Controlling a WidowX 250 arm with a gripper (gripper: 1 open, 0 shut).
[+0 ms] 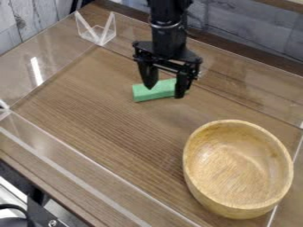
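My black gripper (164, 69) hangs from the top centre, lowered over a green block (151, 92) on the wooden table, with its fingers apart to either side along the block's upper part. The gripper partly hides the block, and I cannot tell whether it touches it.
A large yellow bowl (236, 197) takes up the lower right. Clear plastic pieces (97, 30) lie at the upper left and at the left edge. The middle and lower left of the table (101, 151) are bare.
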